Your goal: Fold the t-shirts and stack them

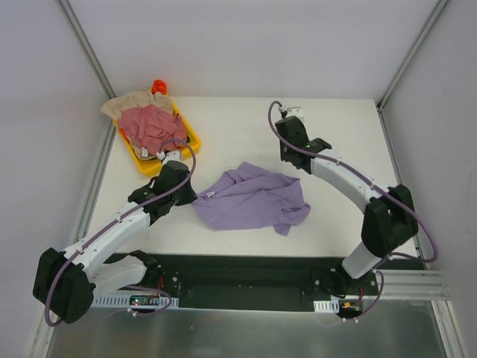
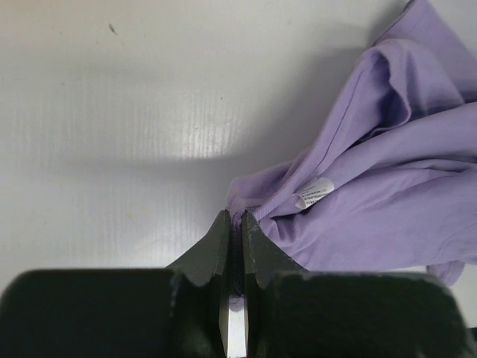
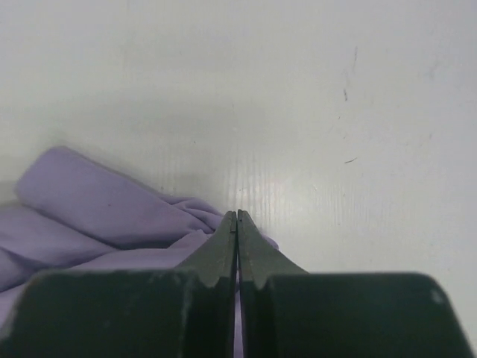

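Note:
A purple t-shirt (image 1: 250, 200) lies loosely spread and wrinkled at the middle of the white table, its pale label (image 2: 314, 192) showing near the left end. My left gripper is shut on a gathered bit of the purple fabric at that end; some of the cloth shows below its fingertips. Over the shirt's far right part, my right gripper is shut, and no cloth shows between its fingers. Purple fabric (image 3: 112, 205) passes beneath it in the right wrist view. Whether its tips touch the cloth I cannot tell.
At the back left a yellow bin (image 1: 192, 138) holds a red-pink garment (image 1: 149, 127) and a beige one (image 1: 133, 103), with a small orange-red item (image 1: 159, 86) at its back. Bare table (image 1: 343, 112) extends behind and right of the shirt.

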